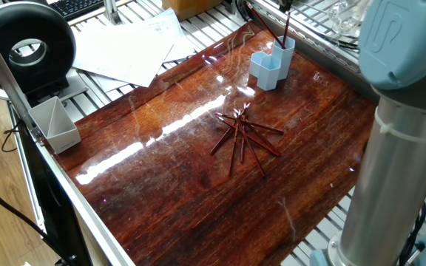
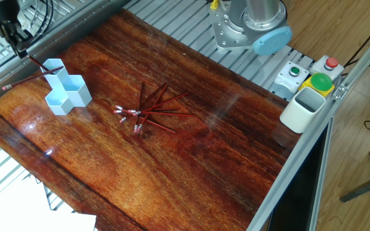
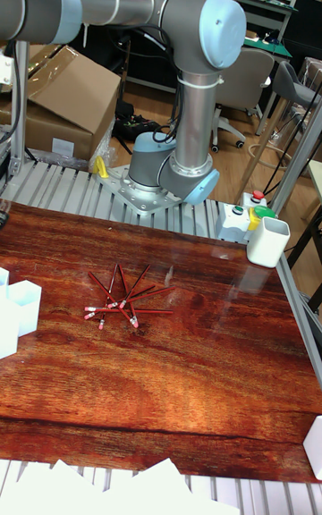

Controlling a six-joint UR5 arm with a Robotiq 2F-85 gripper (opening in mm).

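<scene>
A pile of dark red pencils [image 1: 244, 137] lies fanned out and crossing near the middle of the wooden board; in exterior view 2 their pale ends [image 2: 128, 112] bunch at the left. The light blue holder [image 2: 69, 96] has joined hexagonal cells, one taller than the others. Two pencils stand tilted in its tall cell [image 1: 283, 50], and one leans far out [image 2: 34, 78]. My gripper [image 2: 23, 53] is at the upper left of exterior view 2, close to the upper end of the other pencil. Whether its fingers touch that pencil is unclear. Exterior view 3 cuts the gripper off.
A white open container [image 2: 302, 109] stands at a board corner beside the control buttons [image 2: 322, 81]. Paper sheets [image 1: 128, 48] lie off the board's edge. Metal frame rails [image 2: 300, 167] border the area. Much of the board [image 2: 191, 173] is clear.
</scene>
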